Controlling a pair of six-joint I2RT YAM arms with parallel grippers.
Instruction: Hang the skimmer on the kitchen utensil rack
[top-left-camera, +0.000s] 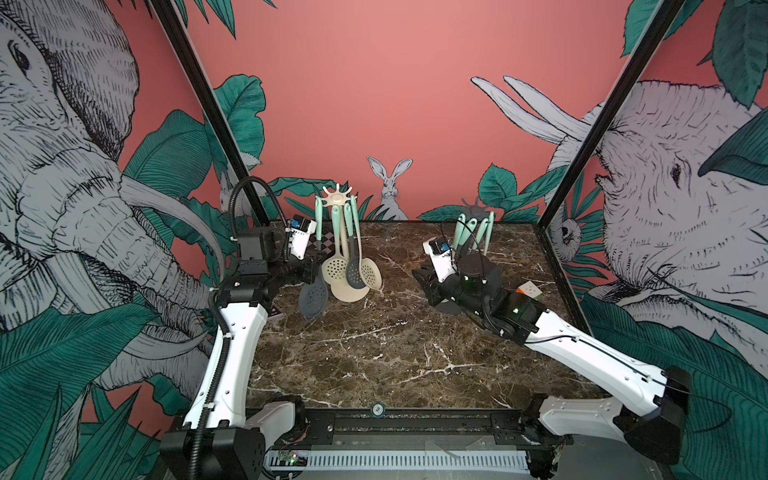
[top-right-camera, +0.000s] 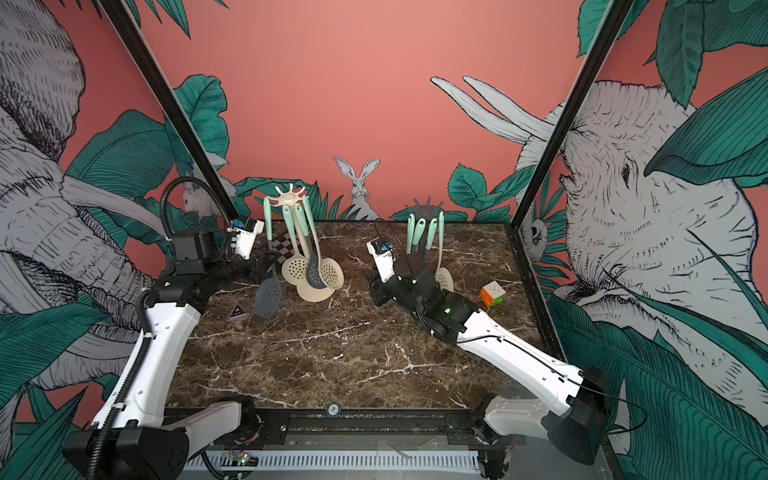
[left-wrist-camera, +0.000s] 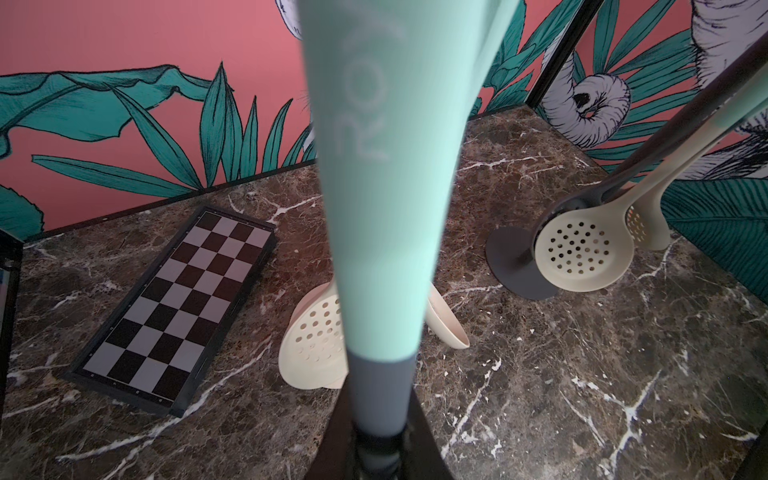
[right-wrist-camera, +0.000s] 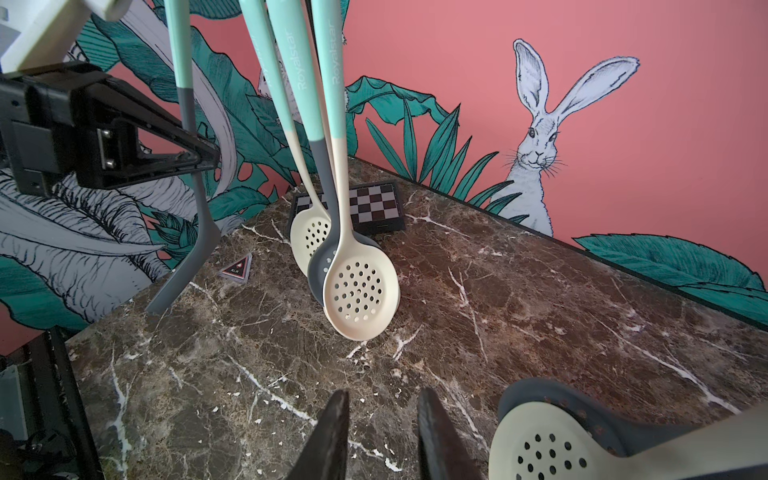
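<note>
A dark grey skimmer (top-left-camera: 313, 297) with a mint handle is upright in my left gripper (top-right-camera: 264, 262), which is shut on it at the grey part below the mint. Its handle top is at the left side of the cream star-topped rack (top-left-camera: 335, 195), from which several utensils hang; whether it rests on a hook is unclear. In the left wrist view the mint handle (left-wrist-camera: 384, 200) fills the middle, blurred. My right gripper stands part open, nothing between its fingers, in front of the second rack.
A second, dark rack (top-right-camera: 425, 209) with utensils stands at the back right. A coloured cube (top-right-camera: 492, 294) lies right of it, a checkered board (left-wrist-camera: 172, 312) behind the cream rack. The front middle of the counter is clear.
</note>
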